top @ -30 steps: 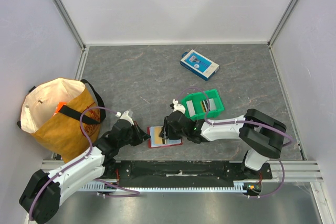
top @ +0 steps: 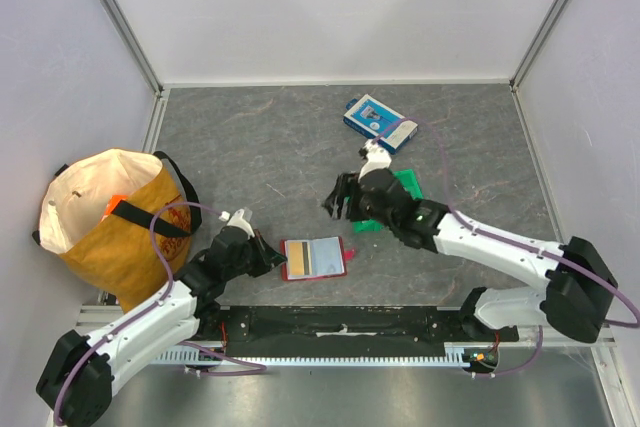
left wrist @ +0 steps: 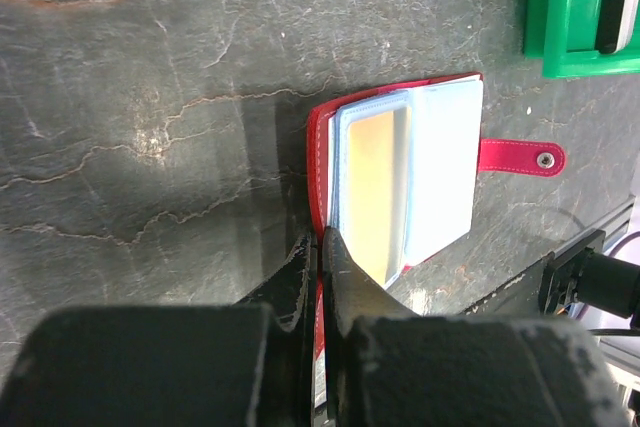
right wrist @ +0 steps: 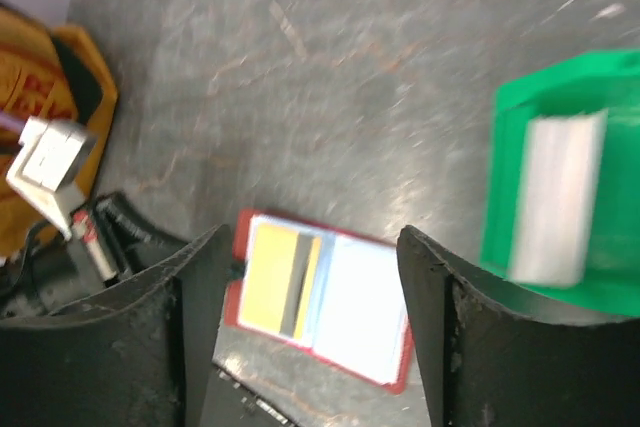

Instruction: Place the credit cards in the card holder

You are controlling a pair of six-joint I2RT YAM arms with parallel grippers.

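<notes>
The red card holder (top: 328, 259) lies opened flat near the table's front, its strap with a snap pointing right. A gold card (left wrist: 371, 192) with a dark stripe shows in its left pocket; the right side (right wrist: 362, 297) looks pale. My left gripper is shut at the holder's red left edge, which runs in between its fingertips. My right gripper is part open and raised, nothing between its fingers. In the right wrist view, the green tray (right wrist: 510, 117) to the right holds a stack of cards, blurred; the arm covers much of the tray from above.
A blue and white box (top: 380, 123) sits at the back. On the left stands a yellow-brown bag (top: 130, 217) with black handles, close behind the left arm. The grey table is clear at the middle and back left.
My right gripper has lifted away from the holder and swung back and right, now over the green tray's left part. The left arm has stayed put; the gold card lies in the holder's left pocket.
</notes>
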